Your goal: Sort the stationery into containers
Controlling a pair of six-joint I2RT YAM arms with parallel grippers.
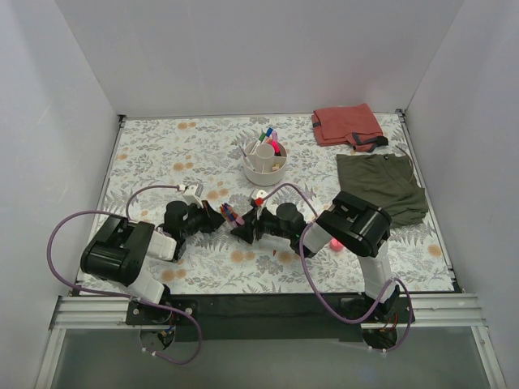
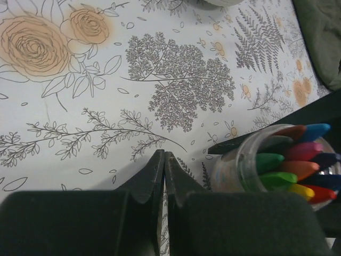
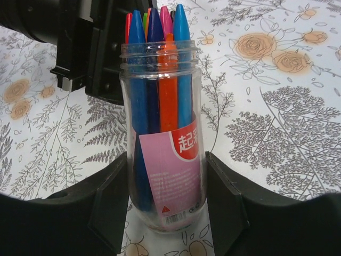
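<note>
A clear jar with a pink label [image 3: 170,170], full of coloured crayons [image 3: 154,26], is tipped well over. On either side of it press the fingers of my right gripper, shut around the jar. My left gripper is shut, with nothing showing between its fingertips. It is just left of the jar in the top view and shows dark behind the jar in the right wrist view. In the left wrist view the crayon tips point out at the right edge. At the back centre stands a white basket [image 1: 276,174] holding a white cup [image 1: 264,154] and several pens [image 1: 267,135].
A folded red cloth bag [image 1: 345,126] lies at the back right, with an olive-green one [image 1: 377,186] in front. A pink round object [image 1: 336,244] sits near the right arm. The back left of the floral-patterned table [image 1: 150,150] is free.
</note>
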